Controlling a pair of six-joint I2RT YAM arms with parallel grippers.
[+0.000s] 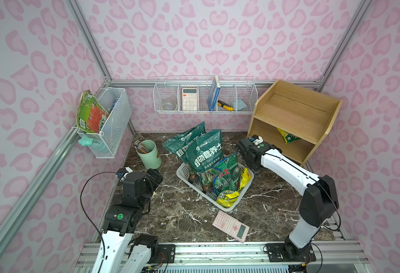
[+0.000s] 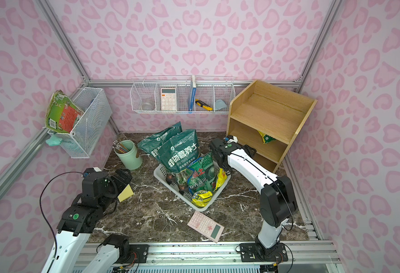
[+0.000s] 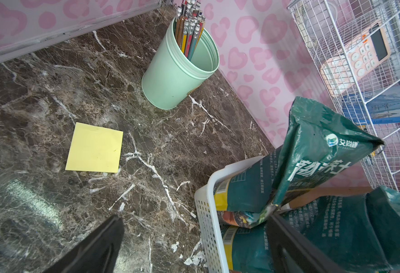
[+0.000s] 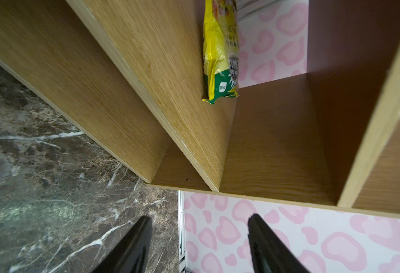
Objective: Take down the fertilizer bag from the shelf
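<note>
A yellow and green fertilizer bag (image 4: 220, 54) lies on the middle board of the wooden shelf (image 4: 272, 136), and its end faces the right wrist camera. From above, only part of the bag (image 1: 288, 135) shows under the top board. My right gripper is in front of the shelf, its fingers apart and nothing between them; the bag is farther in. My left gripper hangs over the left side of the table, fingers spread, with table, basket edge and green bags behind them.
A white basket (image 1: 200, 193) of green and yellow bags fills the table's middle. A pink calculator (image 1: 230, 225) lies in front of it. Left stand a green pencil cup (image 1: 151, 158) and, in the top right view, a yellow note (image 2: 125, 193). Wire baskets hang on the walls.
</note>
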